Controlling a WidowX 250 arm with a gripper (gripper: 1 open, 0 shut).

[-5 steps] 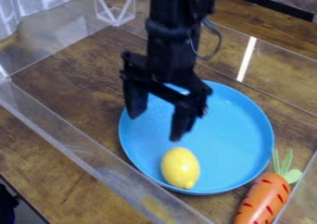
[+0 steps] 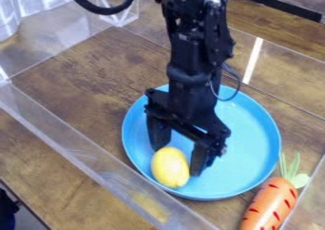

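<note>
My black gripper [image 2: 184, 131] reaches down from the top of the camera view over a blue plate [image 2: 250, 139]. Its fingers are low around a yellow egg-shaped object [image 2: 170, 167] lying on the front left of the plate, one to either side of its upper part. The fingers look open; whether they touch the yellow object cannot be told.
An orange toy carrot [image 2: 268, 204] with green leaves lies right of the plate, near the front. Clear plastic walls border the wooden surface [image 2: 76, 72], which is bare to the left.
Compared with a second ago, the arm has come down and forward, bringing the fingers from above the plate's back to around the yellow object. The plate and carrot have not moved.
</note>
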